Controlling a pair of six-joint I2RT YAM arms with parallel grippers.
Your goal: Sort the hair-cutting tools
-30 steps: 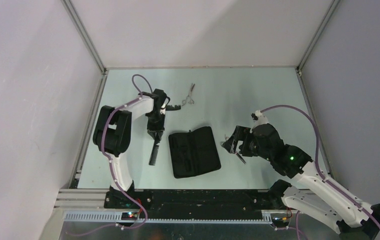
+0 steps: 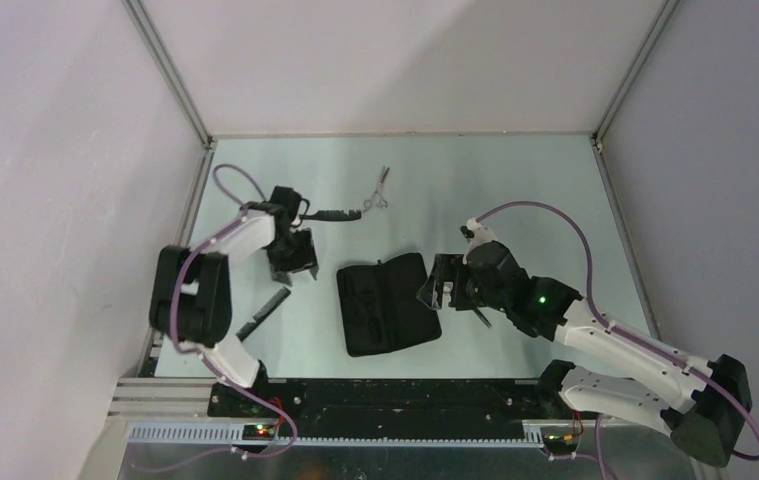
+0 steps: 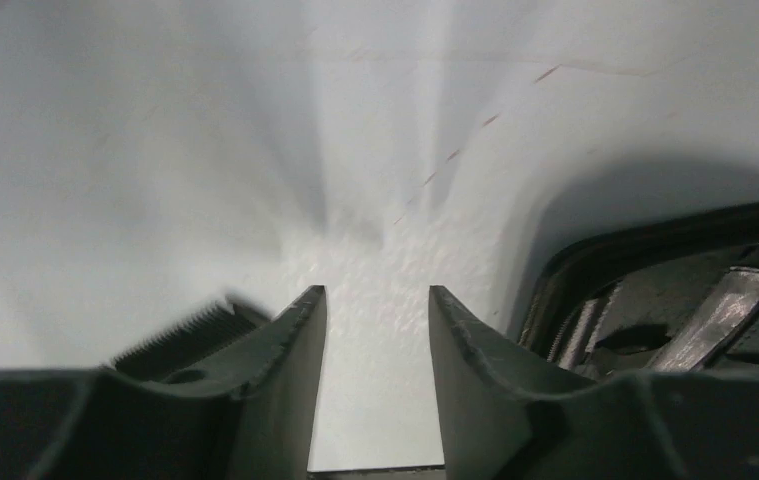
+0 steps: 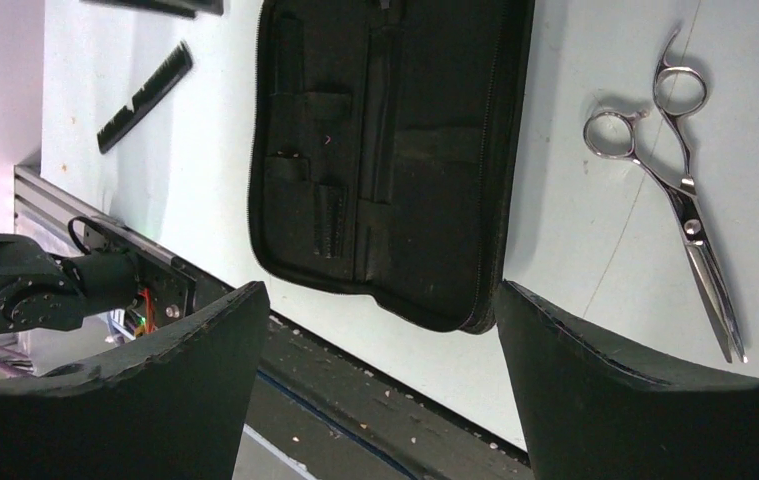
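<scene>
An open black zip case [image 2: 387, 308] with slots lies mid-table. My left gripper [image 2: 293, 270] hangs left of it, open, nothing between its fingers. A black comb [image 2: 263, 317] [image 4: 145, 98] lies below that gripper at the front left; another comb [image 2: 331, 215] lies behind it. Silver scissors [image 2: 377, 190] lie at the back. My right gripper [image 2: 432, 292] stands open by the case's right edge, above a second pair of scissors [image 4: 685, 220], partly hidden in the top view.
The back right of the table [image 2: 545, 190] is clear. Walls bound both sides and the back, and the dark front rail [image 2: 405, 400] carries both arm bases.
My left arm has swung left and slightly up from the comb, which now lies angled further left. My right gripper has moved left toward the case.
</scene>
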